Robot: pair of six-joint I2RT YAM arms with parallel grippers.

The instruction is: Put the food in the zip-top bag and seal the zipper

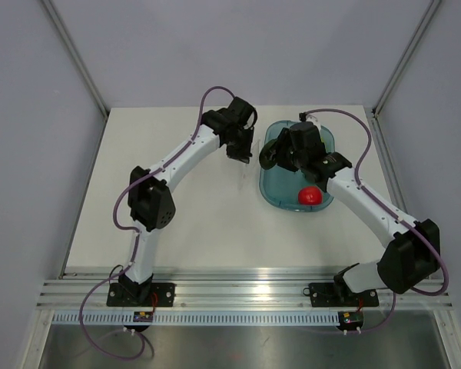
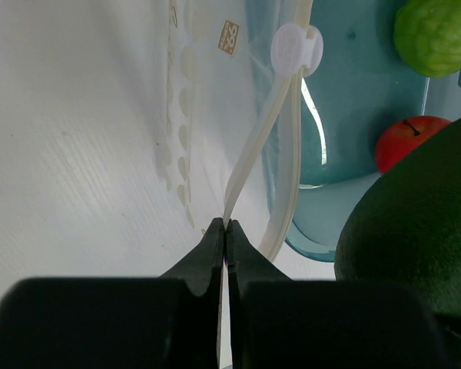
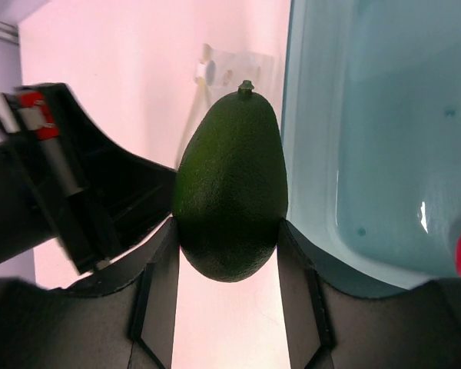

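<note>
My left gripper is shut on one thin edge of the clear zip top bag. The bag's mouth is a narrow gap, its other edge bowing to the right, and a white slider sits on the zipper. Dark green and shaped like an avocado, the fruit is gripped between the fingers of my right gripper. In the top view this fruit hangs over the bin's left rim, just right of the left gripper. The bag shows only faintly there, just in front of the left gripper.
A teal bin stands to the right of the bag. Inside it lie a red apple-like fruit and a bumpy green fruit. Open table lies in front and to the left.
</note>
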